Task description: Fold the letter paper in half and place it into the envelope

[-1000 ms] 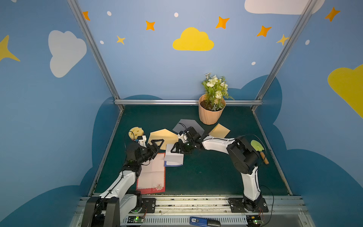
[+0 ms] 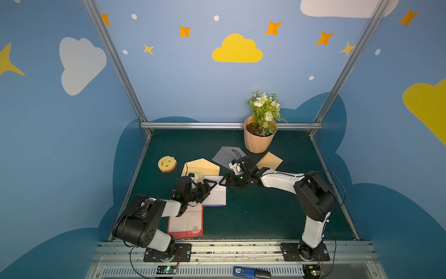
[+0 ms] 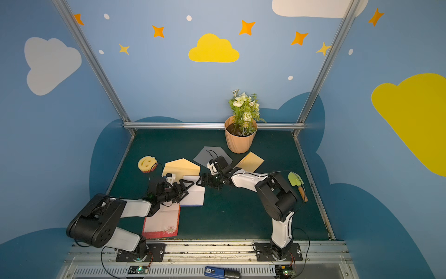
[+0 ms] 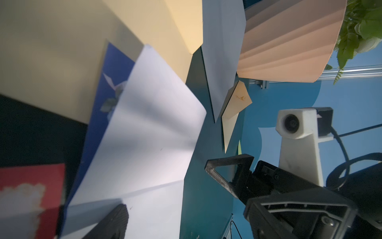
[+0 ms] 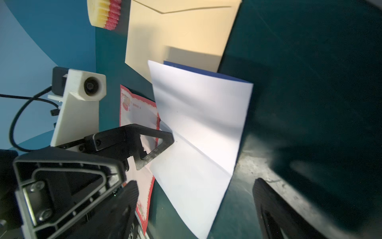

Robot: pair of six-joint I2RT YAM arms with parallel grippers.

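A white letter paper (image 2: 216,199) with a blue patterned back lies creased across its middle. Its far half (image 5: 203,107) is tilted up off the table, while the near half (image 5: 191,187) lies lower. Behind it is a cream envelope (image 2: 202,167) with its flap pointing away; the raised far edge overlaps the envelope's front. My left gripper (image 2: 210,189) hovers over the paper's left part, open, nothing between its fingers. Just right of the paper's far half, my right gripper (image 2: 224,180) is open and empty. In the left wrist view the paper (image 4: 147,131) fills the middle.
A red-bordered sheet (image 2: 185,225) lies front left, partly under the left arm. Behind are a grey envelope (image 2: 227,155), a small tan envelope (image 2: 270,161) and a flowerpot (image 2: 259,139). A smiley sponge (image 2: 167,163) sits back left. The table's front right is clear.
My left gripper has moved right, from over the envelope's left side to over the paper. My right gripper has shifted slightly right, off the paper. The paper's folded-down flap now stands more opened out.
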